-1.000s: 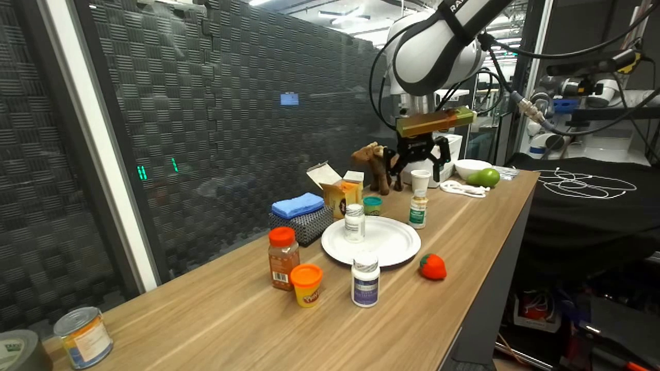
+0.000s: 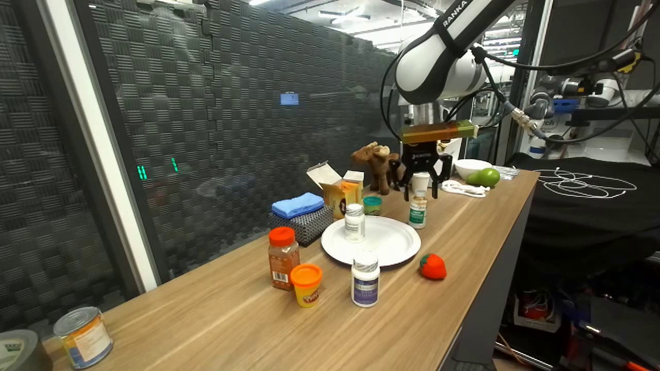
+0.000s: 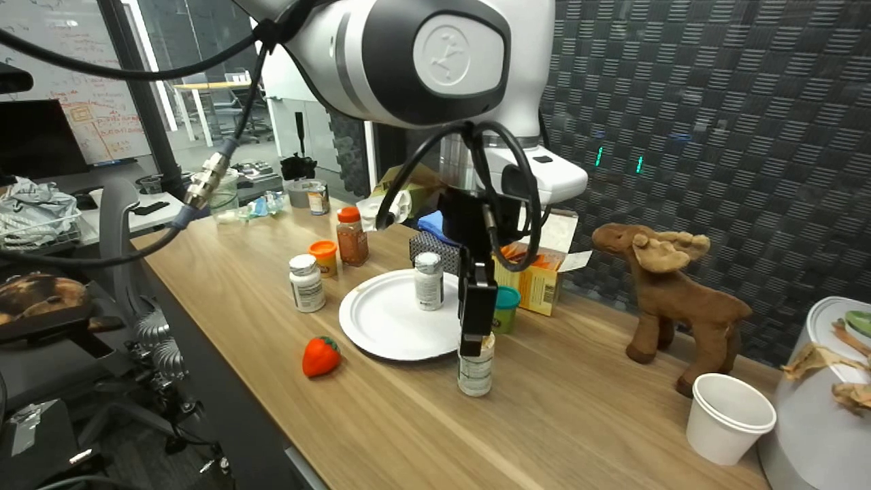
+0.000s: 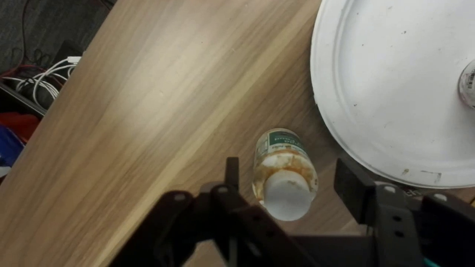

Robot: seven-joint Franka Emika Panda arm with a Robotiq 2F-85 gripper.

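A small bottle with a white cap and green label (image 4: 287,173) stands upright on the table, just off the plate's rim. My gripper (image 2: 421,195) is over it, pointing down, its fingers parted. In the wrist view the bottle appears in the gap, one finger (image 4: 232,173) to its left and the other to its right, with bare wood showing on both sides. From exterior view 2, a finger (image 3: 478,306) hides part of the bottle's top (image 3: 475,376). The white plate (image 2: 396,245) bears another white bottle (image 2: 354,223).
Around the plate stand a purple-labelled bottle (image 2: 365,281), an orange-lidded tub (image 2: 307,285), a red-capped jar (image 2: 283,259), a green-lidded tub (image 3: 505,310) and an open yellow box (image 3: 543,278). A toy strawberry (image 2: 433,266) lies near the front edge. Table is clear between strawberry and bottle.
My gripper has come down towards the green-labelled bottle, and its fingers stand closer together than before. The objects on the table have stayed in place.
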